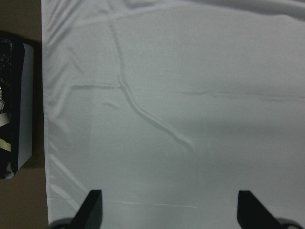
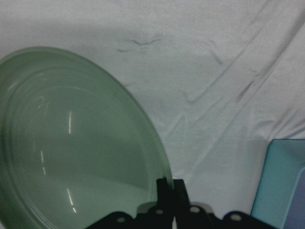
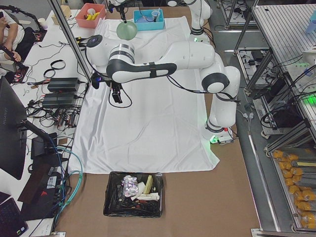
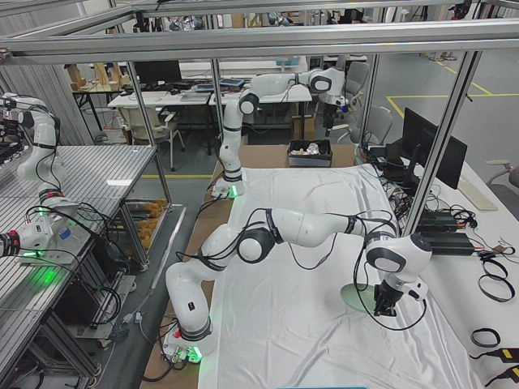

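Note:
A green plate (image 2: 71, 143) is held above the white cloth at the far end of the camera left view, beside a blue bin (image 2: 271, 181). My right gripper is at the plate's rim, shut on it. My left gripper hangs open above the white cloth (image 1: 181, 95), with nothing between its fingers.
A black bin (image 3: 108, 195) with wrappers and scraps stands on the brown tabletop beyond the cloth's near edge. A red bin (image 3: 84, 19) sits on the side desk. Monitors and cables line that desk. The middle of the cloth is clear.

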